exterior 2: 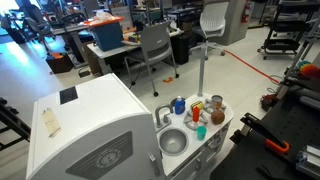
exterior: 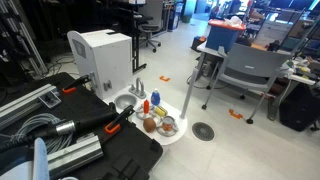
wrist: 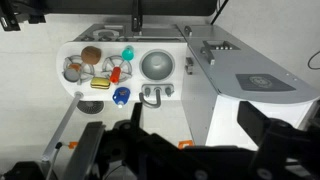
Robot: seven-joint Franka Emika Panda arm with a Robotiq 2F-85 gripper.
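In the wrist view my gripper is open, its dark fingers wide apart with nothing between them. Beyond them lies a small white toy counter with a round sink and a grey faucet. Left of the sink are a teal cup, a red item and a blue item. Farther left, around the burner grates, are a yellow piece, a brown round object and a metal pot. The pot also shows in exterior view 2.
A tall white toy cabinet rises beside the sink end. Dark table surface borders the counter, with an orange-handled clamp on it. Beyond the counter are open floor and a grey chair.
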